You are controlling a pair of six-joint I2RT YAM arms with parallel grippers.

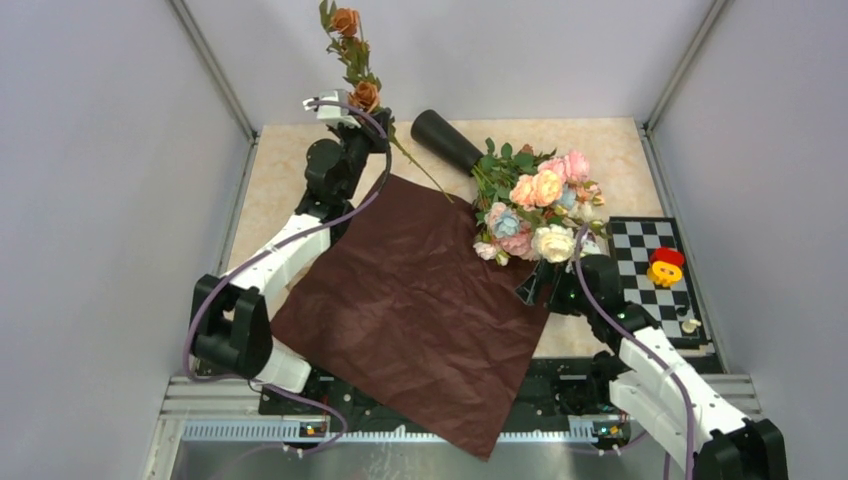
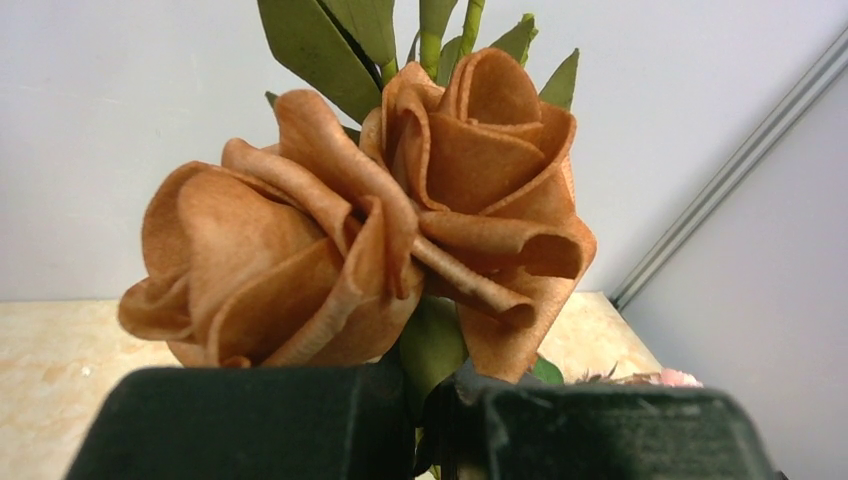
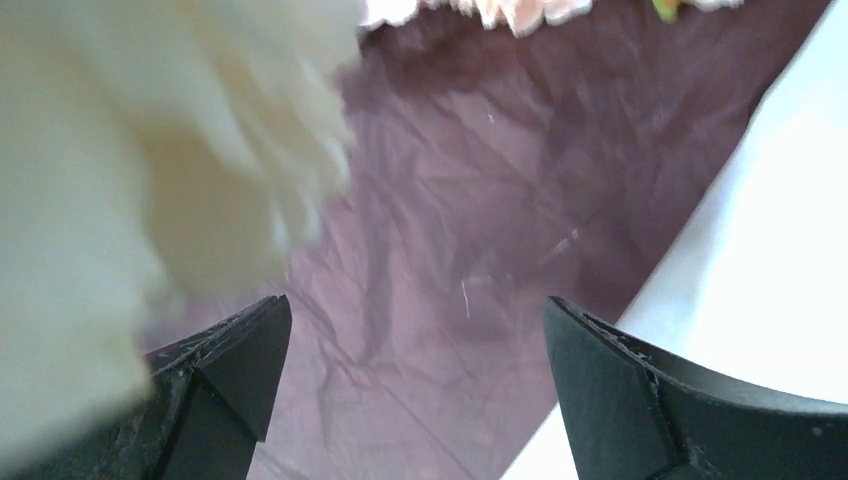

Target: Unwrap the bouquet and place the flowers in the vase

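At the back left, my left gripper [image 1: 384,128] is shut on the stem of the orange roses [image 1: 366,96]. Their blooms stand above it and a bare stem end trails down to the right. Two orange blooms [image 2: 300,250] fill the left wrist view just beyond the fingers [image 2: 230,425]. A black vase [image 1: 446,141] lies on its side, its lower right end against a mixed bouquet [image 1: 545,187]. My right gripper [image 1: 535,285] is open beside the bouquet's front edge. Nothing sits between its fingers; a blurred cream bloom [image 3: 150,200] overlaps the left one in view.
A dark brown sheet [image 1: 420,300] covers the table's middle and hangs over the front edge. On the right, a checkered board [image 1: 640,235] carries red and yellow pieces [image 1: 664,267]. The beige table [image 1: 270,180] is bare at the left back.
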